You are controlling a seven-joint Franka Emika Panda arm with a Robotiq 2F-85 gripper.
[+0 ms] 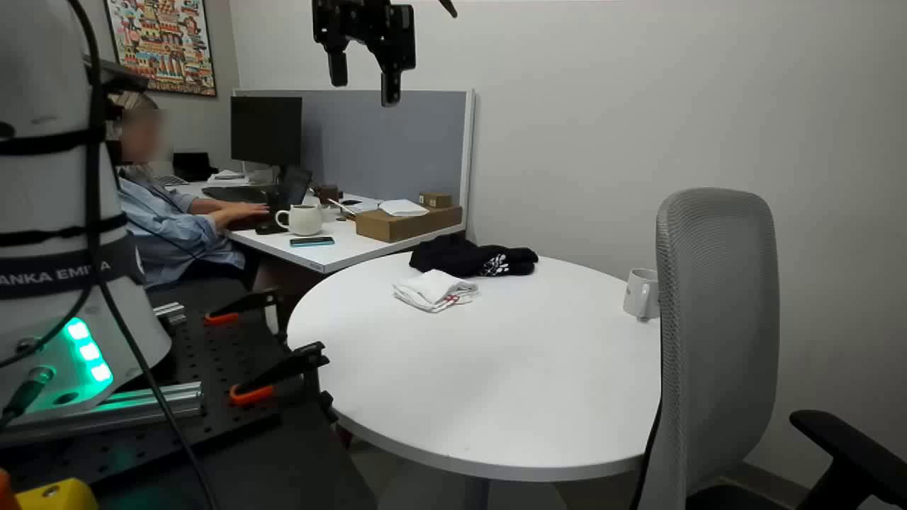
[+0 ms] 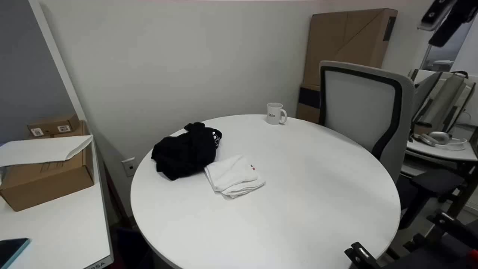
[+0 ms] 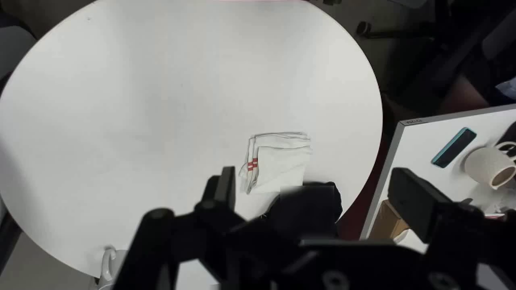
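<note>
High above the round white table [image 1: 510,374], my gripper [image 1: 365,78] stands open with its fingers apart and nothing between them. In the wrist view the gripper also shows widely parted fingers. A folded white cloth [image 2: 235,176] with small red marks lies flat on the table. Right beside it is a crumpled black garment [image 2: 186,151] with a white print, partly hidden behind the gripper in the wrist view. At the table's far edge stands an upright white mug [image 2: 274,114]; only part of it shows in the wrist view.
A grey office chair [image 1: 718,340] stands close against the table. The neighbouring desk holds a cardboard box [image 1: 408,222], a cream mug [image 1: 301,220] and a phone [image 1: 312,241], with a person [image 1: 174,217] seated there. Much of the tabletop is bare.
</note>
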